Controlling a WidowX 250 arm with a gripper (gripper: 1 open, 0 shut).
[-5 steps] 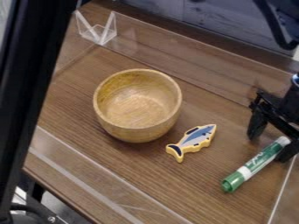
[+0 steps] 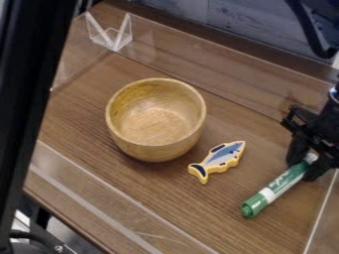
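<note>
A green-and-white marker (image 2: pixel 276 190) lies at the lower right, angled up toward the gripper (image 2: pixel 308 152), which is shut on its upper end at the right edge of the view. The black gripper body partly hides that end. Left of the marker is a yellow-edged blue-and-white fish toy (image 2: pixel 216 162). A round wooden bowl (image 2: pixel 155 141) sits further left.
The wooden table (image 2: pixel 133 189) has free room at the lower left and behind the bowl. A small clear angular object (image 2: pixel 110 38) stands at the back left. A grey wall runs along the back.
The gripper has come slightly left and down onto the marker's upper end and taken hold of it. The marker's lower end has shifted slightly left.
</note>
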